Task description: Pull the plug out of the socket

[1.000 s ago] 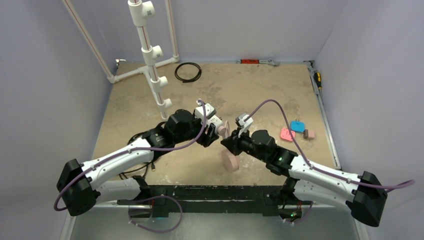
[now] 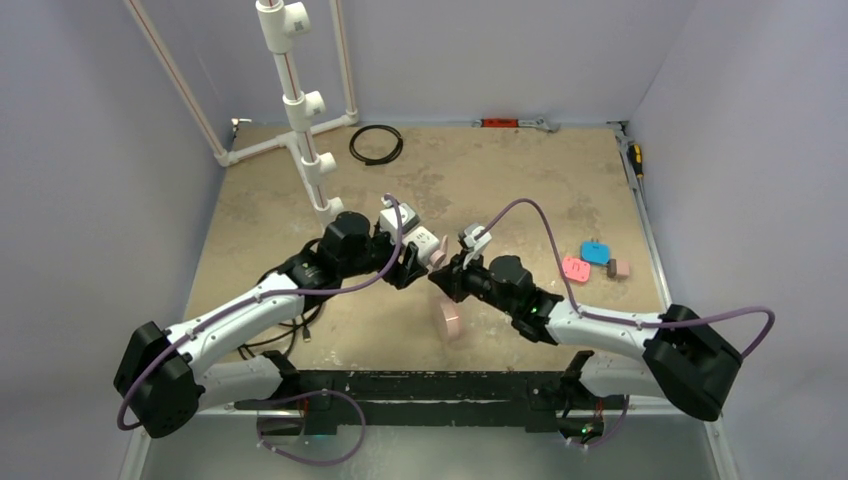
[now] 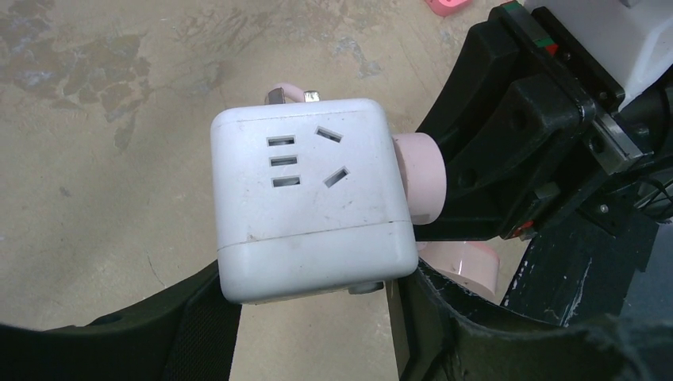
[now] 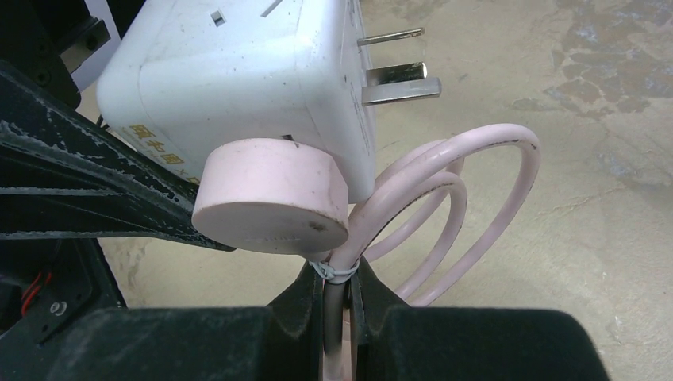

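A white cube socket [image 3: 312,198] with slots and metal prongs is between the fingers of my left gripper [image 2: 418,258], which fill the bottom of the left wrist view; their grip is partly hidden. A round pale-pink plug [image 4: 270,198] sits against the socket's side, its coiled cord [image 4: 500,136] looping beside it. My right gripper is shut on that cord at a tie just below the plug. A pink piece [image 3: 464,266] hangs or lies below, partly hidden.
At the right lie a pink block [image 2: 576,270], a blue block [image 2: 595,252] and a small brown block [image 2: 618,269]. A black cable coil [image 2: 376,144] lies at the back, beside a white pipe frame [image 2: 330,163]. The middle back of the board is clear.
Both grippers have shifted slightly left with socket, plug and cord; the right arm's elbow has swung up and leftward in the top view.
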